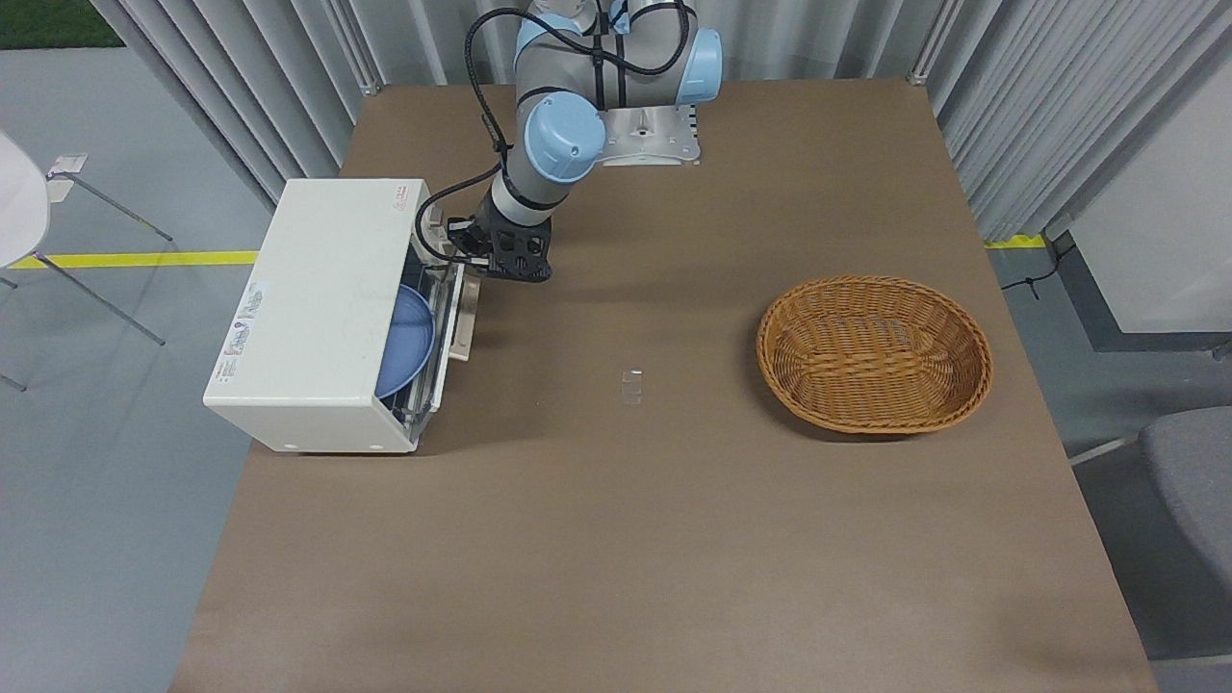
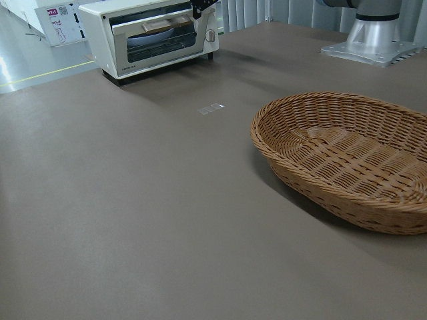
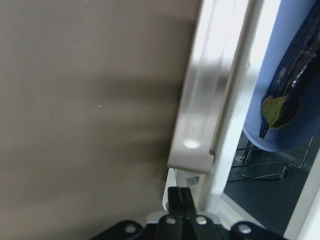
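Note:
A white toaster oven [image 1: 312,312] stands on the table's left, its front facing right with the glass door and pale handle [image 3: 200,115] partly out. Inside lie a blue plate [image 1: 404,341] and, in the wrist view, a long dark eggplant [image 3: 295,75] with a green stem end on that plate. My gripper is shut, nothing visible between its fingers, just off the end of the handle; in the front view the wrist housing sits over the oven's back right corner.
A wicker basket [image 1: 874,352] sits empty on the right of the brown table [image 1: 658,543]. The middle and front of the table are clear apart from small clear patches.

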